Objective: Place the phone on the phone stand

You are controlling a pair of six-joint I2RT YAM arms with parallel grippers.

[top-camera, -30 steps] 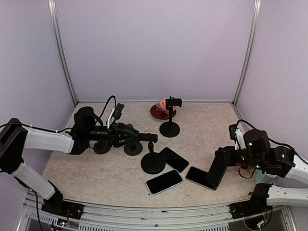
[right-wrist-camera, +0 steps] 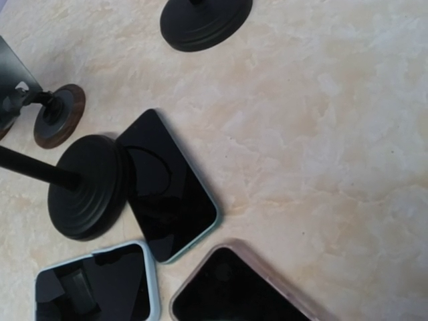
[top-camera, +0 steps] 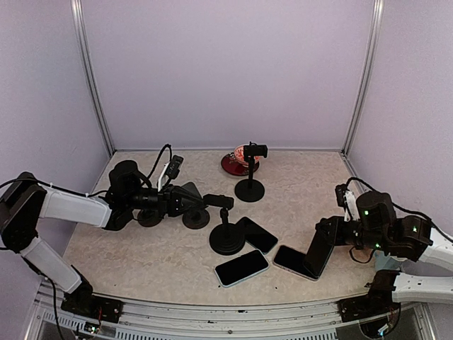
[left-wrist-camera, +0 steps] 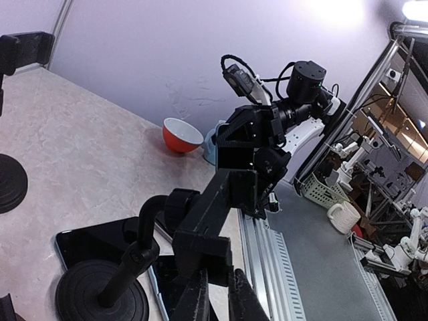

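Observation:
My left gripper (top-camera: 198, 202) is at the clamp head of the front black phone stand (top-camera: 226, 239); in the left wrist view its fingertips (left-wrist-camera: 239, 297) sit just below the head (left-wrist-camera: 204, 247), partly open, with the grip itself partly hidden. My right gripper (top-camera: 323, 231) is shut on a dark phone (top-camera: 318, 255), held tilted upright above the right end of a pink-cased phone (top-camera: 289, 258). A phone in a pale case (top-camera: 241, 268) lies in front of the stand, and another phone (right-wrist-camera: 167, 187) lies beside its base.
A second black stand (top-camera: 249, 190) stands at the back, before a red round object (top-camera: 233, 164). More stand bases (top-camera: 196, 219) are at the left under my left arm. An orange bowl (left-wrist-camera: 182, 139) sits at the right edge. The back-right table is clear.
My left arm has lowered very slightly at the front stand's head. The right arm and the phone it holds are essentially still.

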